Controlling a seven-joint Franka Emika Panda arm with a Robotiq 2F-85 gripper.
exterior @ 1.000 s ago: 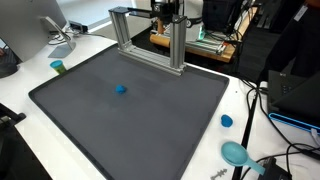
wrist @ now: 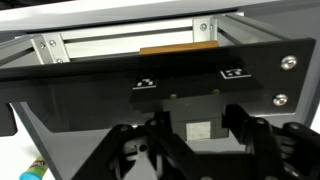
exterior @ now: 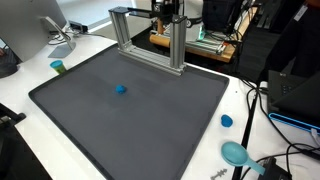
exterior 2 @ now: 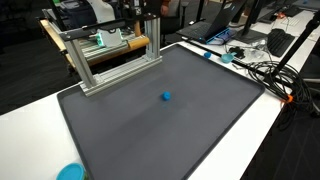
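Observation:
In the wrist view, the dark fingers of my gripper stand apart at the lower middle, over the front of a dark bar [wrist: 90, 92]. A dark block with a pale patch [wrist: 198, 130] shows between them; whether they touch it cannot be made out. Behind the bar lies an orange-brown piece [wrist: 178, 47] against a white surface. A silver-framed rack [exterior: 150, 55] stands at the back of the table in the first exterior view and at the upper left in the second. My gripper is hard to make out in both exterior views.
A small blue piece [exterior 2: 166, 97] lies on the broad grey mat [exterior 2: 150, 130], which is otherwise mostly bare. Near the mat stand a blue-topped cup [exterior: 58, 67], a blue lump [exterior: 226, 121] and a teal ladle-like item [exterior: 238, 155]. Cables run along the right side.

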